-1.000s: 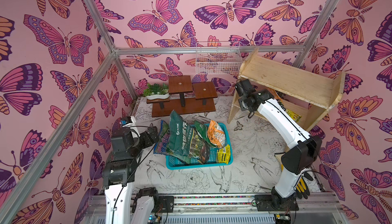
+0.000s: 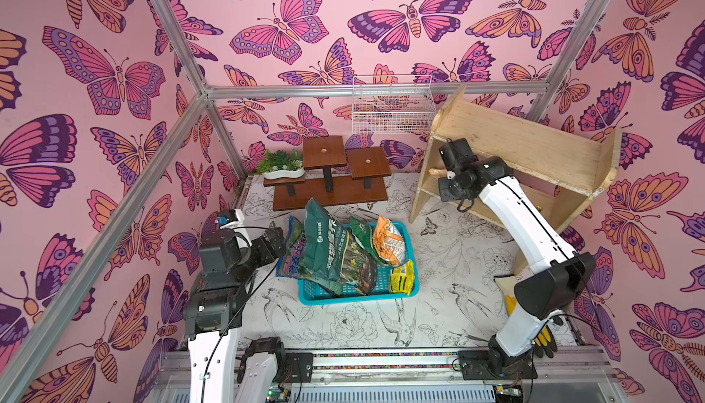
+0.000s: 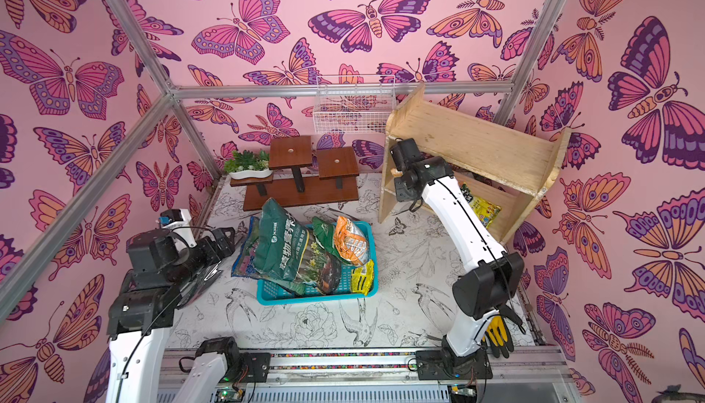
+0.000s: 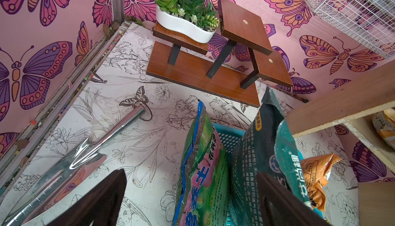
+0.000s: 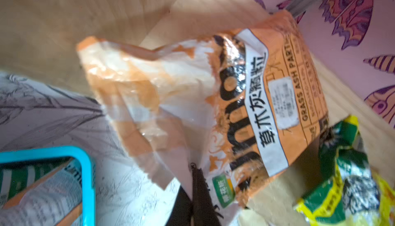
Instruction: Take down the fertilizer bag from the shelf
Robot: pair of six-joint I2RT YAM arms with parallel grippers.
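Note:
An orange-and-white fertilizer bag (image 5: 271, 102), printed "GRASS ASH PARTICLE", fills the middle of the right wrist view, slanting at the wooden shelf (image 2: 514, 135). Against its crumpled white end, my right gripper is shut. Bag film shows on both sides of the dark fingers, but whether a thin fold is caught between them cannot be told. From above, the right arm hides most of this bag. Over the left side of the table, my left gripper stands open and empty, its fingers wide apart.
A blue basket (image 2: 360, 300) full of bags occupies the middle of the table. On the shelf lies a green-and-yellow packet (image 5: 345, 189). A wooden stand (image 2: 330, 194) with a plant is behind; gloves (image 3: 499, 335) lie front right. Table right of the basket is clear.
The right gripper has shifted right across the shelf opening. A pale tip now shows beside it, and the orange patch inside the shelf is covered. The left arm is still.

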